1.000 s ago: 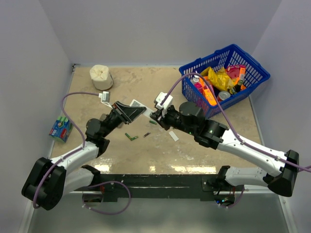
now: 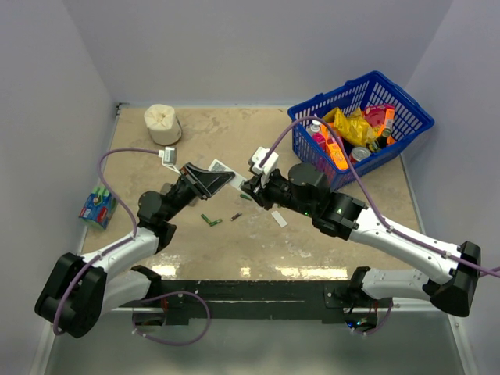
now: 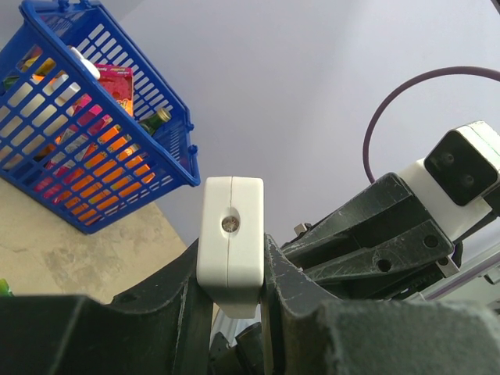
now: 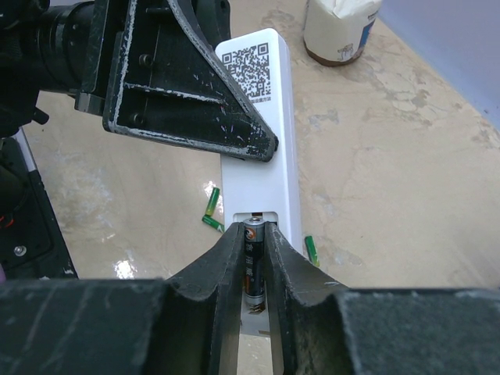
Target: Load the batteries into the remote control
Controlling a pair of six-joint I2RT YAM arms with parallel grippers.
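Note:
The white remote is raised above the table, clasped by my left gripper [image 2: 223, 176], which is shut on it; the left wrist view shows its end [image 3: 230, 242] between the fingers. My right gripper is shut on a black battery [image 4: 254, 266] lying in the remote's open battery compartment at its lower end. On the table below are green batteries [image 2: 209, 220] [image 4: 310, 248], a darker battery [image 2: 235, 216] and a small white piece [image 2: 280, 219], probably the cover.
A blue basket [image 2: 305, 109] full of groceries stands at the back right. A white roll [image 2: 162, 123] is at the back left and a colourful box [image 2: 98, 208] at the left edge. The front middle of the table is mostly clear.

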